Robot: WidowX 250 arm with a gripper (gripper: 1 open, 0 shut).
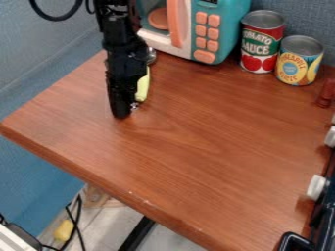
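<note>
The black gripper hangs low over the back left of the wooden table, its tip near the tabletop. A pale yellow-handled utensil is beside it, mostly hidden behind the arm, with a bit of metal showing above. Whether the fingers are open or closed on the handle cannot be made out.
A teal toy microwave stands at the back, with a tomato can, a yellow-label can and a small red bottle to its right. A black appliance lines the right edge. The table's middle and front are clear.
</note>
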